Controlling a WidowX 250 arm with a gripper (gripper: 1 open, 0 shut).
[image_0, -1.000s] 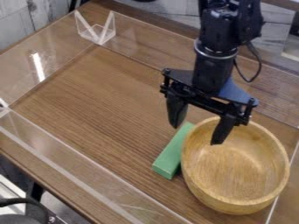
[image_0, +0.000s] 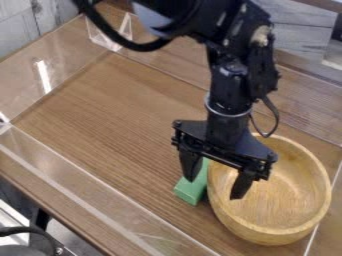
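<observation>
My gripper (image_0: 219, 166) is open, its two black fingers spread and pointing down over the left part of a tan bowl (image_0: 278, 218) at the lower right. A green block (image_0: 190, 195) lies just left of the bowl, partly hidden under the left finger. I cannot tell whether the finger touches it.
The wooden floor of the workspace (image_0: 94, 130) is clear to the left. A clear plastic piece (image_0: 112, 22) is at the back left, and walls edge the area at the back and left.
My gripper has come lower and toward the front, and now covers more of the green block's far end. The bowl and block appear unmoved.
</observation>
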